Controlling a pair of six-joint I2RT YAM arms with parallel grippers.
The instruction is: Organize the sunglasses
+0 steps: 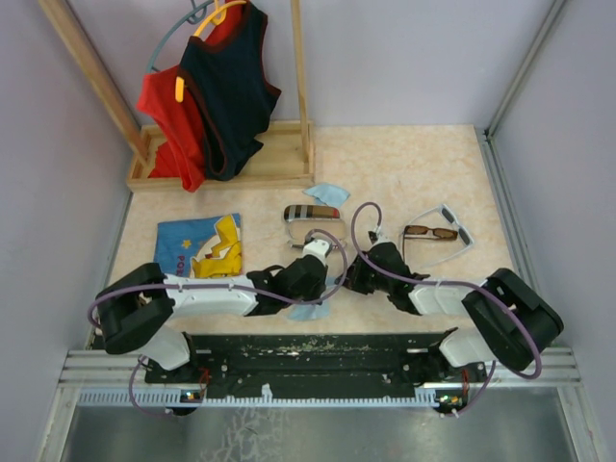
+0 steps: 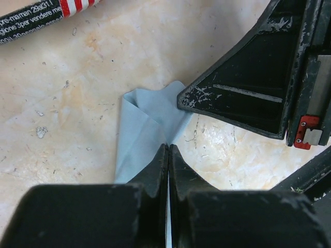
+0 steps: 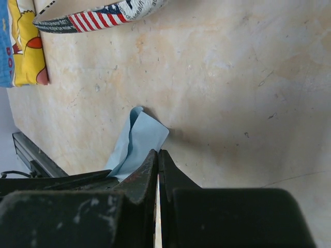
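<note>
A light blue cleaning cloth (image 1: pixel 308 313) lies at the front middle of the table, partly hidden by my left arm. In the left wrist view, folds of the cloth (image 2: pixel 147 121) run into the tips of my left gripper, which is shut on it. My right gripper is shut with the edge of the cloth between its fingertips. Brown sunglasses (image 1: pixel 430 232) rest at the right by an open white-rimmed case (image 1: pixel 464 236). A striped case (image 1: pixel 313 211) stands open behind my grippers.
Another light blue cloth (image 1: pixel 329 194) lies behind the striped case. A blue and yellow printed cloth (image 1: pixel 188 245) is at the left. The wooden rack (image 1: pixel 277 154) with hanging clothes fills the back left. Back right is clear table.
</note>
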